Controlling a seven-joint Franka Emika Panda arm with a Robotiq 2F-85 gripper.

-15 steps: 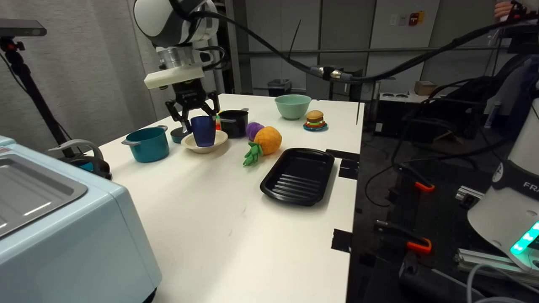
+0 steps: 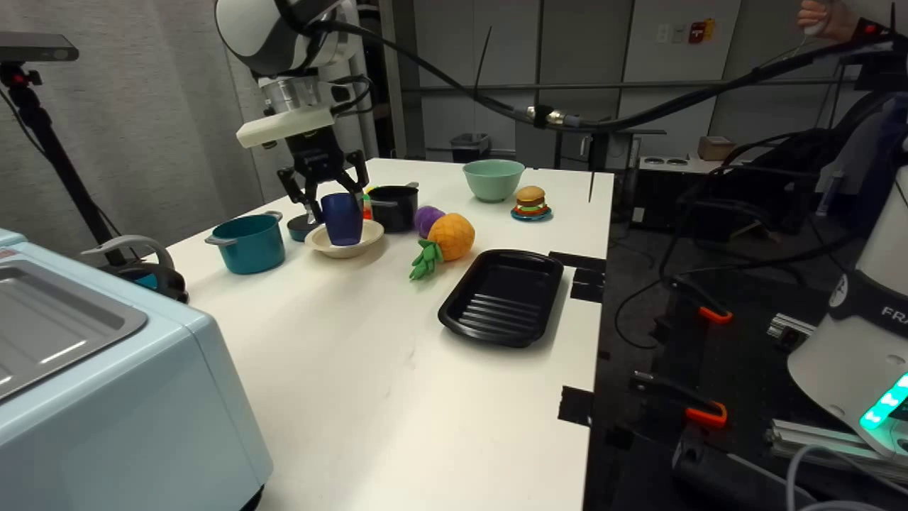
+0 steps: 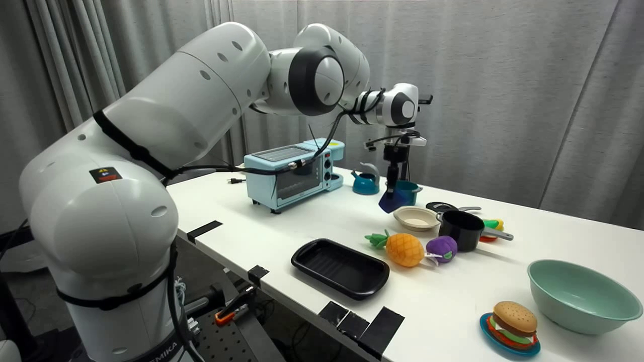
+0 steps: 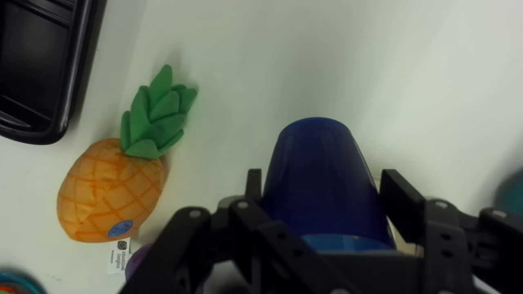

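A dark blue cup (image 2: 342, 221) is held between the fingers of my gripper (image 2: 333, 194), which is shut on it. In the wrist view the cup (image 4: 323, 176) fills the space between the two black fingers, its side turned to the camera. From exterior view 1 it overlaps the cream bowl (image 2: 372, 234); exterior view 2 has the cup (image 3: 392, 201) raised off the table, just left of the bowl (image 3: 416, 219). Whether cup and bowl touch, I cannot tell.
Close by stand a teal pot (image 2: 248, 247), a black pot (image 3: 461, 231), a purple toy vegetable (image 3: 442, 248) and a toy pineapple (image 2: 451, 235). A black tray (image 2: 502, 298), green bowl (image 2: 494, 179) and toy burger (image 2: 530, 203) lie farther off. Bare table fronts the toaster oven (image 3: 296, 175).
The arm above the gripper has shifted slightly left and tilted a little in exterior view 1. The cup stays gripped at nearly the same spot beside the bowl; the other objects have not moved.
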